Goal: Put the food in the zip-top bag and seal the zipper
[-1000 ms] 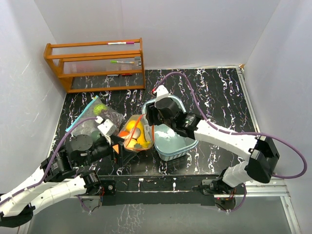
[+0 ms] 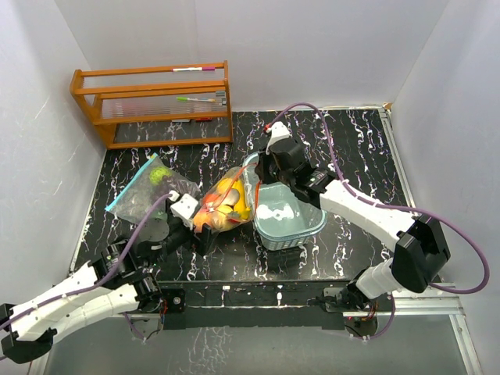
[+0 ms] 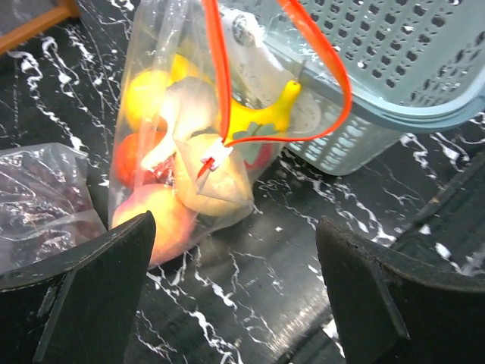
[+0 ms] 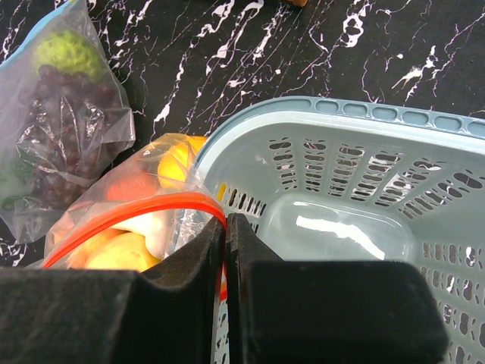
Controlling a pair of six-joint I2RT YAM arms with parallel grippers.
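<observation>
A clear zip bag with a red-orange zipper (image 3: 330,57) holds toy food (image 3: 216,182), orange, yellow and white pieces, left of the basket in the top view. My right gripper is shut on the zipper edge at the bag's mouth, over the basket's left rim. From there the zipper strip curves away to the left in the right wrist view. In the left wrist view the slider (image 3: 217,154) shows on the strip. My left gripper stands part open at the bag's lower side, its fingers apart with no object between them.
A grey-blue basket (image 2: 289,223), empty inside, stands to the right, touching the bag. Another filled clear bag with a blue zipper (image 2: 129,183) lies at left. Behind it is a wooden rack (image 2: 168,144). The counter at the far right is bare.
My right gripper has moved right and slightly back, drawing the bag's mouth along and stretching the bag. The basket has shifted slightly right. My left gripper has lately moved right and a little forward.
</observation>
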